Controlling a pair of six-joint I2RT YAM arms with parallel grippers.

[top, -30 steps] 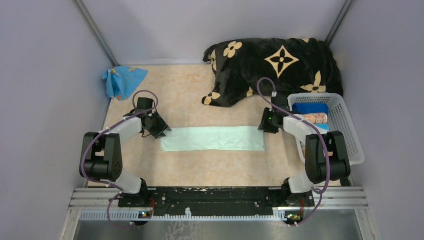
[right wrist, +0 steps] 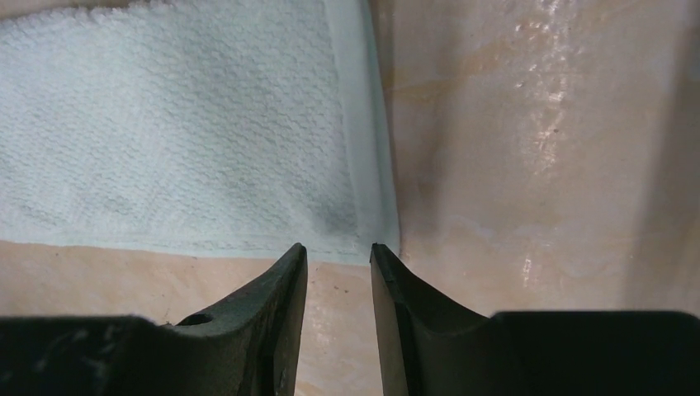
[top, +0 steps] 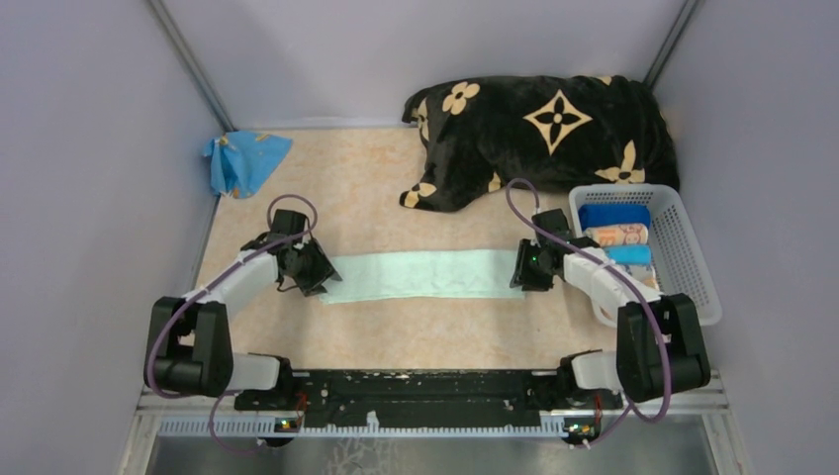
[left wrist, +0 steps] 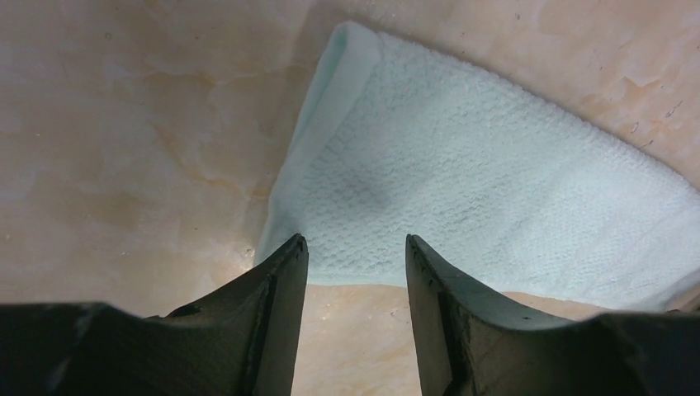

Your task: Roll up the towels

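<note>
A pale mint towel (top: 425, 274), folded into a long flat strip, lies across the middle of the table. Over its left end is my left gripper (top: 329, 284); the left wrist view shows its fingers (left wrist: 276, 313) apart, near the towel's (left wrist: 462, 165) front left corner with nothing held. At the right end my right gripper (top: 524, 284) stands open. In the right wrist view its fingers (right wrist: 285, 318) are spread around the towel's (right wrist: 206, 140) front right corner, gripping nothing. The folded layers show along both short ends.
A white basket (top: 691, 259) at the right holds several rolled towels, including a blue one (top: 613, 216) and an orange patterned one (top: 618, 235). A black patterned blanket (top: 534, 148) is heaped at the back. A blue cloth (top: 247, 161) lies back left. Table front and back of the strip is otherwise clear.
Both grippers have moved toward the front edge along the towel's short ends, the right one also shifting sideways. The left end's near edge bulges slightly forward; otherwise the towel lies as before.
</note>
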